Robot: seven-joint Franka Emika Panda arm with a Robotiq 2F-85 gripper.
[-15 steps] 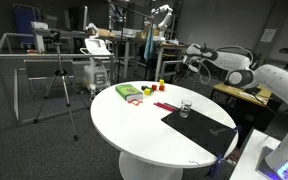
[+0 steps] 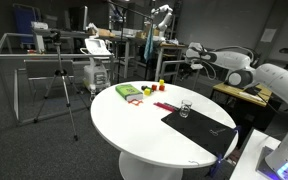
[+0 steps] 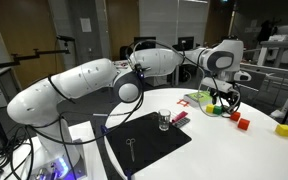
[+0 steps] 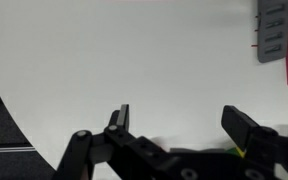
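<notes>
My gripper is open with nothing between its fingers; white tabletop shows below it in the wrist view. The arm reaches across the round table (image 3: 214, 170), and in exterior view 2 the gripper (image 3: 222, 99) hangs near the far-side blocks; its height over them is hard to judge. Red blocks (image 3: 243, 124) and a yellow block (image 3: 283, 130) lie to one side of it. A clear cup (image 2: 186, 107) stands on a black mat (image 2: 199, 129). Beside the mat lies a red-and-grey item (image 3: 180, 118).
A green flat box (image 2: 129, 91) sits near the table's edge. Scissors (image 3: 133, 148) lie on the mat. Around the mat, much of the white table is bare. A tripod (image 2: 66, 90) stands on the floor away from the table.
The far part of the arm and the gripper have shifted slightly in exterior view 1. The cup, blocks and mat have stayed where they were.
</notes>
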